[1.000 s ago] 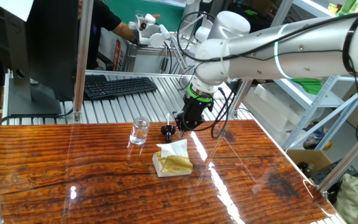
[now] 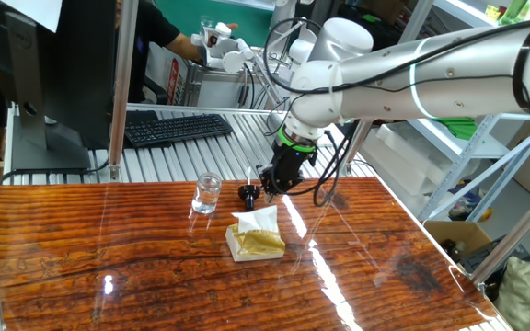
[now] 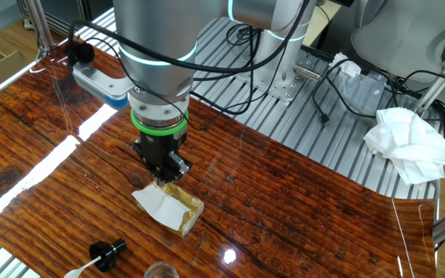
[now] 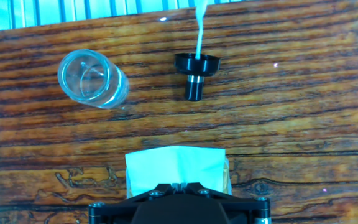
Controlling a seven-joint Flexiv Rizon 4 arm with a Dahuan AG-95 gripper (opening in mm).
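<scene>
A small tissue pack (image 2: 259, 243) in gold and white wrapping lies on the glossy wooden table, a white tissue (image 2: 258, 220) sticking out of its top. My gripper (image 3: 161, 174) points downward close to the pack in exterior view 2. In the wrist view, the black gripper covers the lower part of the tissue (image 4: 176, 167). How far its fingers are apart is not clear, and no tissue visibly hangs between them. Whether they touch the tissue cannot be told either.
A clear glass jar (image 4: 92, 79) stands and a black holder (image 4: 194, 78) with a white stick lies on its side near the table's edge. Crumpled white paper (image 3: 408, 143) lies on the metal slats beyond the table. Bare wood surrounds the pack.
The tissue pack, jar and black holder stay where they were.
</scene>
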